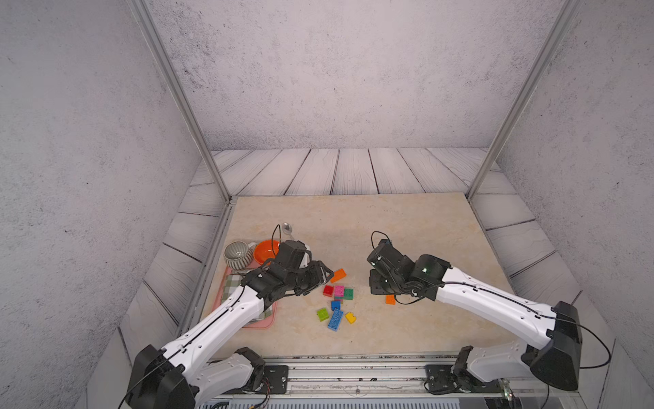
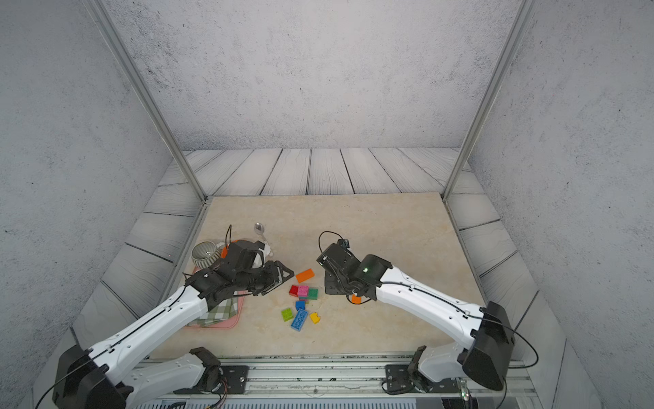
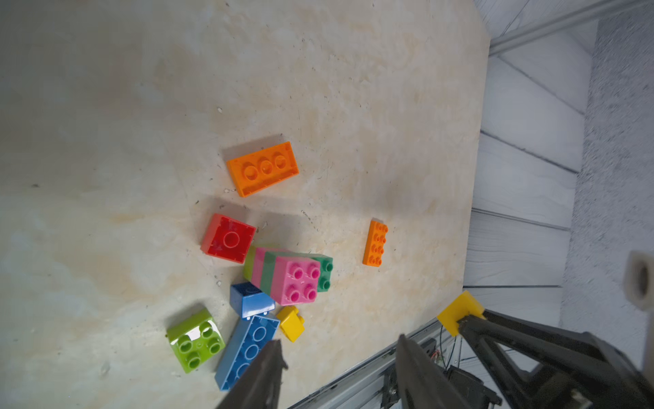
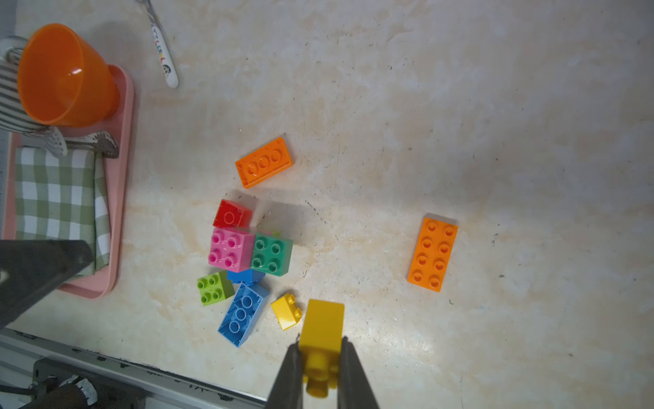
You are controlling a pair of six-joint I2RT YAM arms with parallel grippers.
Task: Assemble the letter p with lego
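Observation:
My right gripper is shut on a yellow brick (image 4: 321, 330), held above the table. To the left, my left gripper stands part open with nothing between its fingers. In the right wrist view, a pink brick (image 4: 230, 249) tops a stack, with a green brick (image 4: 271, 255) and a red brick (image 4: 232, 214) beside it. A small blue brick (image 4: 245, 276), a long blue brick (image 4: 243, 314), a lime brick (image 4: 215, 288) and a loose yellow brick (image 4: 286, 311) lie near the stack. Two long orange bricks lie apart: one overturned (image 4: 264, 162), one studs up (image 4: 433, 254).
A pink tray (image 4: 117, 184) at the left carries an orange bowl (image 4: 64, 76), a striped cup and a checked cloth (image 4: 58, 197). A spoon (image 4: 163, 54) lies behind it. The back and right of the table are clear.

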